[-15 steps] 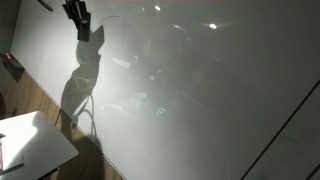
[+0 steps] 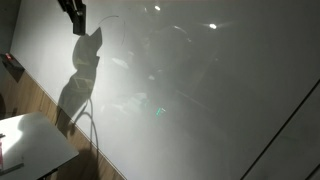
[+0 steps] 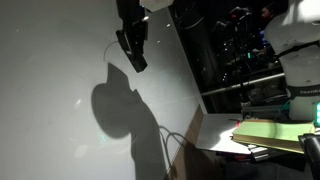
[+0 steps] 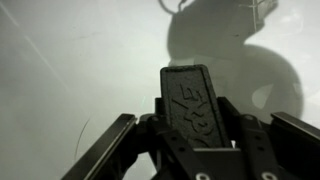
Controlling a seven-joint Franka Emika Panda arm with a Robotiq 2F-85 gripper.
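A dark block-shaped eraser [image 4: 192, 100] with raised lettering on its face sits between the fingers in the wrist view. My gripper is shut on it, one finger at either side. The whiteboard [image 4: 100, 60] fills the background there, and a thin curved dark line [image 4: 80, 138] shows on it left of the eraser. From exterior view 1, the gripper [image 2: 75, 18] is at the top left, close to the whiteboard [image 2: 200, 80]. In exterior view 2 the eraser [image 3: 132, 52] points down toward the board; whether it touches cannot be told.
The arm casts a large shadow [image 3: 125, 105] on the whiteboard. A white table [image 2: 35, 145] stands beside the board's edge, over a wooden floor [image 2: 45, 95]. In exterior view 2 a greenish-yellow flat item [image 3: 270, 132] lies at the right.
In exterior view 1, my gripper has shifted slightly up and left over the last second, its shadow with it. Little differs between about a second ago and now.
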